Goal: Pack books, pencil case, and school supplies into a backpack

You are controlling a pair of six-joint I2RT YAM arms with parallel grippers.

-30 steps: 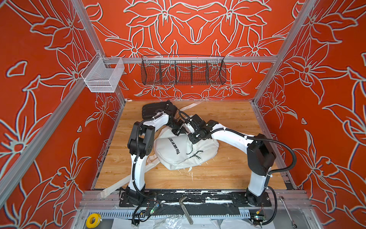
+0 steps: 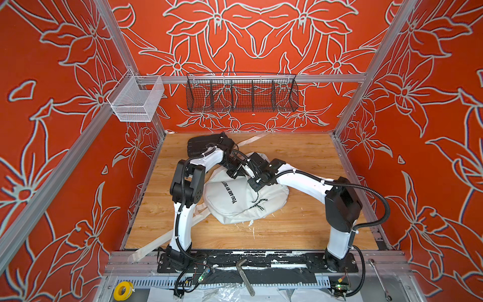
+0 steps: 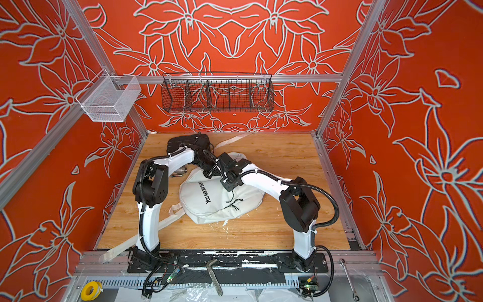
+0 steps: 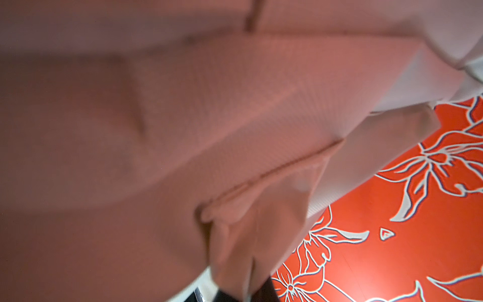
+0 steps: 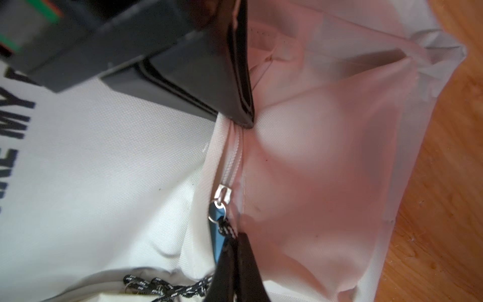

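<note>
The white backpack (image 2: 229, 198) lies flat mid-table, with black lettering facing up. My left gripper is shut on a fold of its pale fabric; in the right wrist view, its dark fingers (image 5: 236, 95) press at the zipper's far end. The zipper slider (image 5: 222, 193) carries a ring and a black-and-white cord (image 5: 226, 226). My right gripper is shut on that cord, pinching it between its tips. A strip of something blue (image 5: 217, 244) shows through the zipper gap. Other contents are hidden.
A black bag or case (image 2: 198, 145) lies behind the left arm. A metallic object (image 3: 178, 172) sits left of the backpack. Pale straps (image 2: 168, 239) trail to the front left and back. Bare tabletop (image 2: 302, 151) lies at the back right. Wire baskets (image 2: 241, 95) hang behind.
My right gripper has shifted slightly over the backpack's zipper area, and its arm has moved a little. The left arm and the backpack look nearly unchanged.
</note>
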